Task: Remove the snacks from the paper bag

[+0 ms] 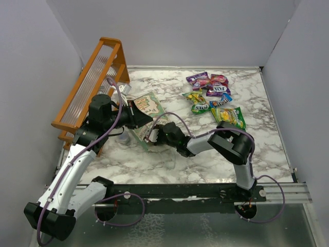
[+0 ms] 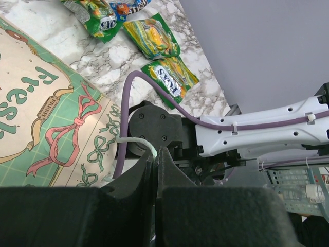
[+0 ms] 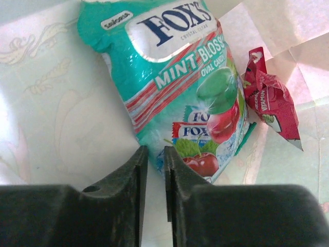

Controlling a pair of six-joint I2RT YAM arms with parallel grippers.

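Note:
The paper bag [image 1: 144, 108] lies printed side up at centre-left, with my left gripper over it, shut, pinching its pale green cord handle. My right gripper reaches inside the bag, fingers slightly apart at the lower edge of a teal Fox's mint candy bag [image 3: 180, 92]. A small red candy packet [image 3: 270, 103] lies to that bag's right on the pale inner paper.
Several snack packets, including purple bags [image 1: 218, 87] and green-yellow bags [image 1: 229, 116], lie on the marble table [image 1: 257, 144] at right. A wooden rack [image 1: 79, 103] stands at left.

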